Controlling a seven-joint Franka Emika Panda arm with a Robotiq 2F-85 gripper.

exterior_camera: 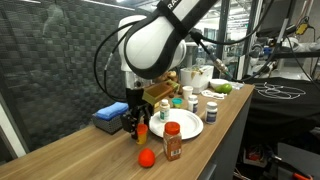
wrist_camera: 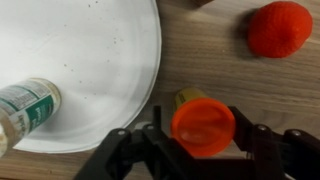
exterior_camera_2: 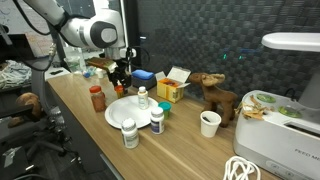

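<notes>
A small bottle with an orange cap (wrist_camera: 203, 127) stands upright on the wooden table, beside the rim of the white plate (wrist_camera: 105, 60). My gripper is over it, with its dark fingers on either side of the cap in the wrist view. In exterior view 1 the gripper (exterior_camera: 142, 127) comes down around the same orange-capped bottle (exterior_camera: 142, 137). The fingers stand part open, and I cannot tell whether either finger touches the cap.
A red ball-shaped item (exterior_camera: 147, 157) and a red-lidded jar (exterior_camera: 172, 143) stand close by. On the plate is a white bottle with a green label (wrist_camera: 27, 108). A brown toy animal (exterior_camera_2: 218, 95) and a white cup (exterior_camera_2: 210, 124) stand farther along. Bare table (exterior_camera: 75, 155) lies to the left in exterior view 1.
</notes>
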